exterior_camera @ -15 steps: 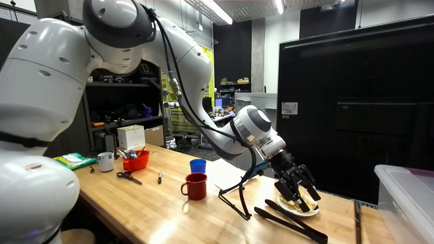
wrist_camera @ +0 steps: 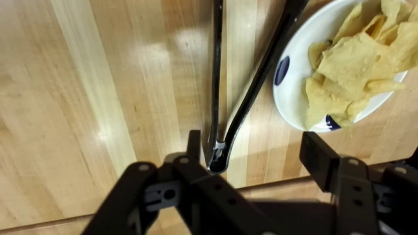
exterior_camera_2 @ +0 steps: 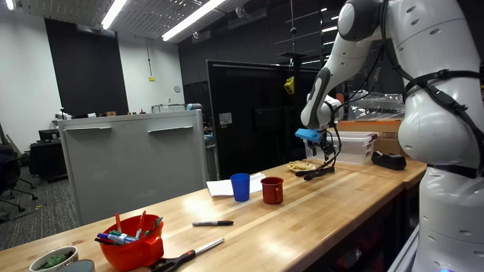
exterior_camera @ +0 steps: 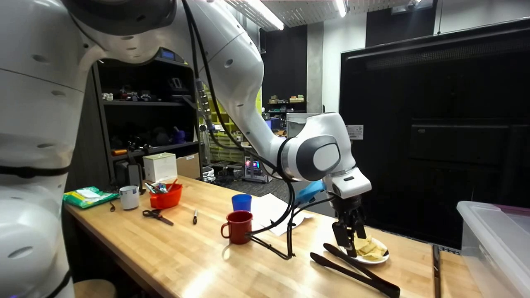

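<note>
Black tongs (wrist_camera: 250,92) lie flat on the wooden table, their two arms spread and their hinge end between my fingers' outlines in the wrist view. Beside them rests a white plate (wrist_camera: 292,103) with dark blue spots, heaped with yellow chips (wrist_camera: 348,62). My gripper is open above the table with nothing held; one finger (wrist_camera: 194,145) shows left of the tongs' hinge, the other (wrist_camera: 313,156) below the plate. In exterior view 1 the gripper (exterior_camera: 350,243) points down in front of the plate (exterior_camera: 380,259), over the tongs (exterior_camera: 355,270).
A red mug (exterior_camera: 239,227) and a blue cup (exterior_camera: 242,203) stand mid-table near white paper (exterior_camera: 271,208). Farther off are a red pen container (exterior_camera: 166,198), scissors (exterior_camera: 157,216) and a marker (exterior_camera_2: 212,223). A clear plastic bin (exterior_camera: 497,248) stands at the right.
My gripper has swung from a slant over the plate to pointing nearly straight down, shifting slightly left in exterior view 1. Tongs and plate have stayed put.
</note>
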